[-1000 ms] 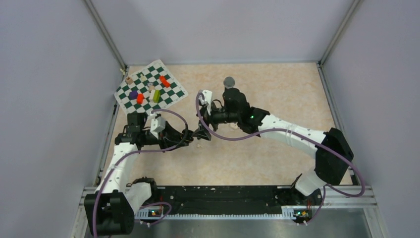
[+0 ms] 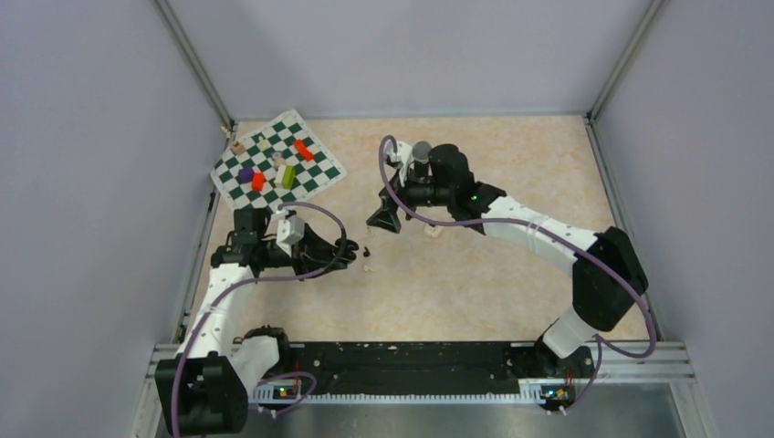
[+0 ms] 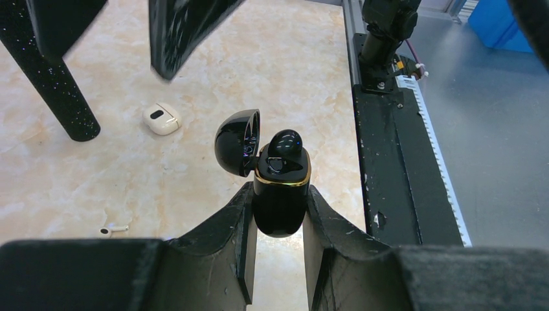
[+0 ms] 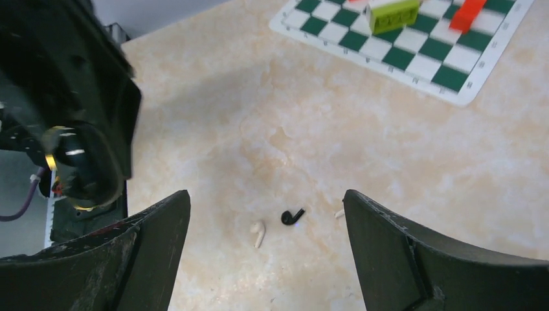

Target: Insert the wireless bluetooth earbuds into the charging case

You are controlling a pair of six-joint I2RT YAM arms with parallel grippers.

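My left gripper is shut on the black charging case [image 3: 280, 201], whose lid [image 3: 234, 146] stands open; a black earbud [image 3: 287, 144] shows in it. My right gripper hangs up and right of the case, fingers apart, holding nothing visible. On the table below lie a small black earbud [image 4: 288, 217] and a white earbud [image 4: 257, 230], with another small white piece [image 4: 340, 212] partly behind a finger. A white case [image 3: 162, 118] lies further right on the table.
A checkered board [image 2: 235, 196] with coloured blocks is at the back left. A black cylinder [image 3: 71, 116] stands behind the right gripper. The table's front and right are mostly clear.
My right gripper has moved away from the case, toward the back and slightly right. The left arm and the case look unmoved.
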